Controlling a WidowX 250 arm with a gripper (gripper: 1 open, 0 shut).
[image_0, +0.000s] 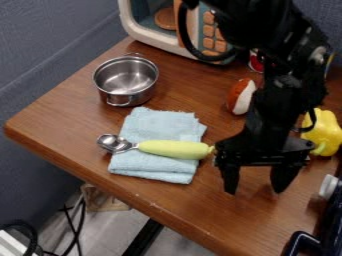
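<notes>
My black gripper (255, 180) hangs low over the right part of the wooden table, its two fingers apart with nothing visible between them. Just left of it, an ice cream scoop (170, 149) with a pale yellow handle lies across a folded light blue cloth (160, 127). A small steel pot (126, 82) stands at the back left. A yellow pepper (322, 137) is behind the gripper at the right, partly hidden.
A white toy appliance (148, 26) stands at the back. A red and white object (241, 97) lies behind the arm. A black object (310, 243) is at the front right edge. The table's far left corner is clear.
</notes>
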